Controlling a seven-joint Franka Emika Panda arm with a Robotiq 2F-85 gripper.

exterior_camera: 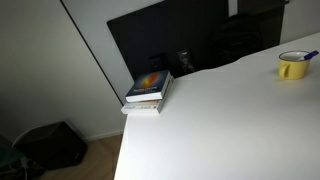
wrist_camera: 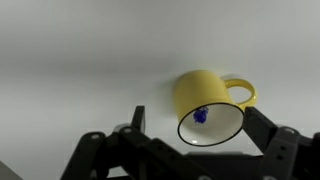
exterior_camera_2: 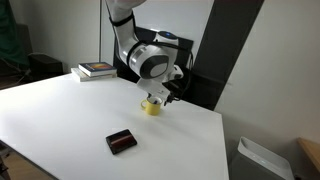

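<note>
A yellow mug [exterior_camera: 292, 70] with a dark rim and a white inside stands upright on the white table. Out of it leans a blue-purple pen-like item [exterior_camera: 309, 56], whose end shows as a blue spot [wrist_camera: 201, 115] inside the mug in the wrist view. My gripper is open above the mug, its two fingers well apart with the mug showing in the gap. In exterior view 2 the arm bends down over the mug [exterior_camera_2: 152, 109], and the fingertips are hard to make out. Nothing is held.
A black and red box-like item [exterior_camera_2: 121, 141] lies on the table in front of the mug. Stacked books [exterior_camera: 148, 87] sit at the far edge. A white bin [exterior_camera_2: 262, 160] stands beyond the table's right side. Much of the tabletop is clear.
</note>
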